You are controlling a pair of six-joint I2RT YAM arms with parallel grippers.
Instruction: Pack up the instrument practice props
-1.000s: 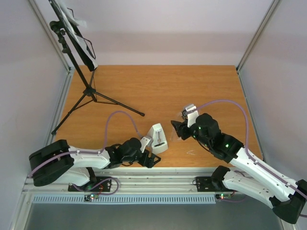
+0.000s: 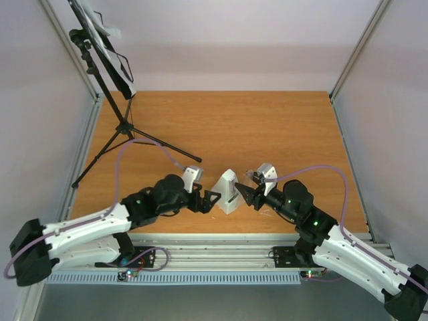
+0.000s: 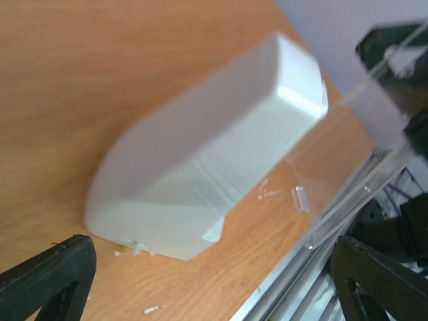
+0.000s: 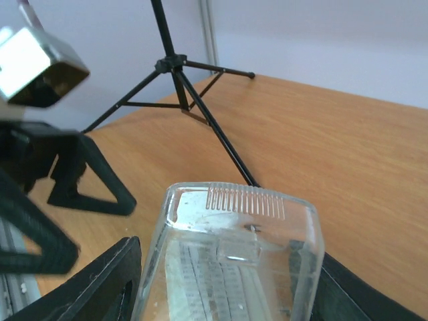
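Observation:
A white wedge-shaped metronome stands near the front of the table, between the two grippers. In the left wrist view its smooth white body leans across the picture, narrow end up to the right. My left gripper is open just left of it, and nothing lies between its fingers. A clear plastic cover sits between the fingers of my right gripper, which is shut on it. That cover is close to the metronome's right side; whether they touch cannot be told.
A black folding music stand occupies the left of the table, one leg reaching toward the middle. Behind and right, the wooden table is clear. Metal rails run along the front edge.
My left gripper has moved up and left, away from the metronome's front. The metronome shifted right and turned somewhat. The right gripper came slightly left and down toward it, the clear cover still with it.

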